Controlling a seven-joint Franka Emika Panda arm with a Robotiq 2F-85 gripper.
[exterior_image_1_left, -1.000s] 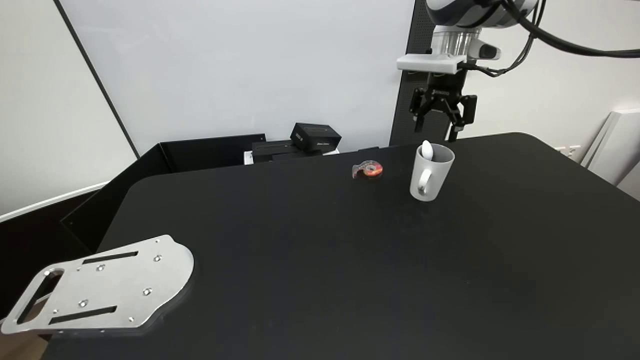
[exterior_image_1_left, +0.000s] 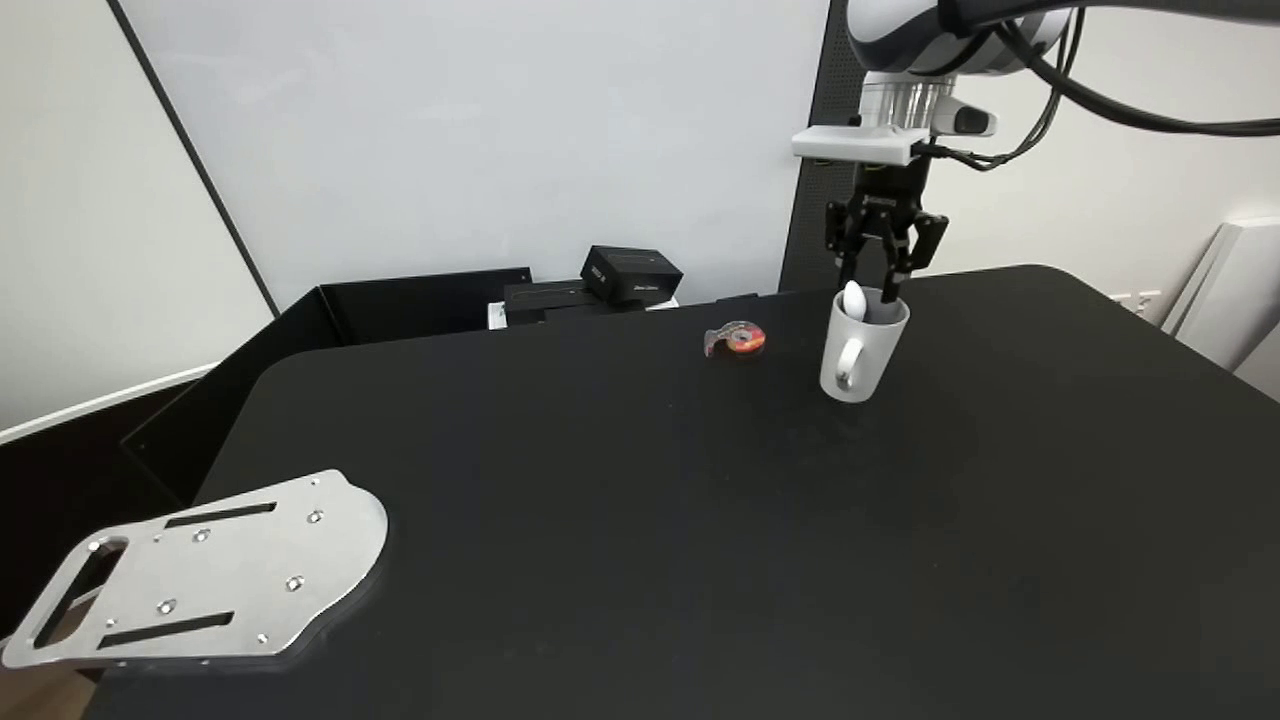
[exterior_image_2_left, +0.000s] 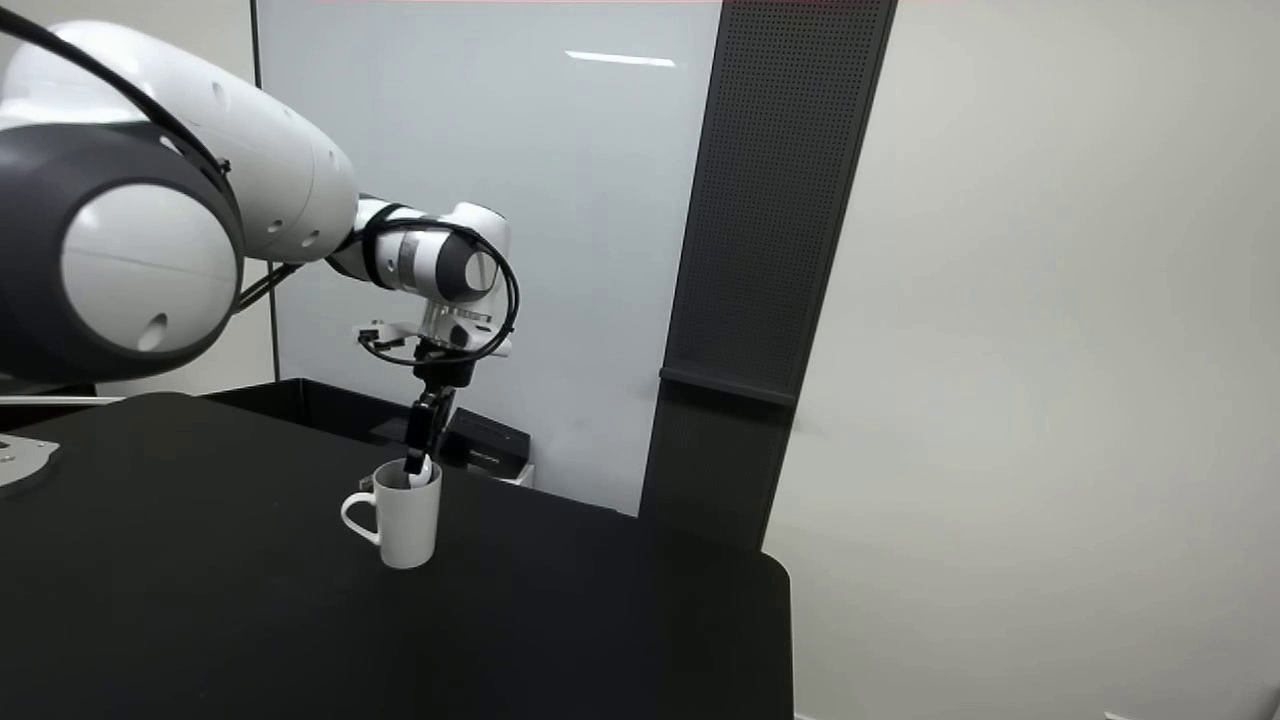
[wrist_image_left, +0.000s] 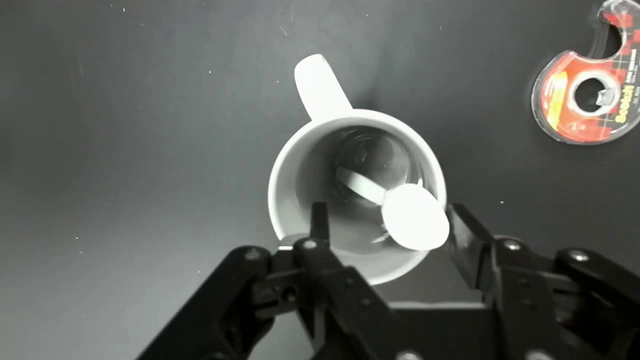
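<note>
A white mug (exterior_image_1_left: 859, 355) stands upright on the black table, its handle towards the exterior view 1 camera. Inside it leans a white spoon (wrist_image_left: 415, 217), bowl end up against the rim and handle down in the mug. My gripper is over the mug's mouth, its fingers part open. In the wrist view one finger (wrist_image_left: 319, 223) overlaps the mug's opening and the other finger (wrist_image_left: 468, 240) is just beyond the rim, beside the spoon's bowl. The spoon lies between them, with a clear gap to the first finger. Whether the second finger touches it, I cannot tell.
A red tape dispenser (exterior_image_1_left: 735, 338) lies near the mug, towards the table's back edge. A silver metal plate (exterior_image_1_left: 240, 564) rests at the front left corner. Black boxes (exterior_image_1_left: 631, 275) sit behind the table. The table's middle is clear.
My gripper has come down from above the mug to its rim, and its fingers have drawn closer together. The mug and spoon have not moved.
</note>
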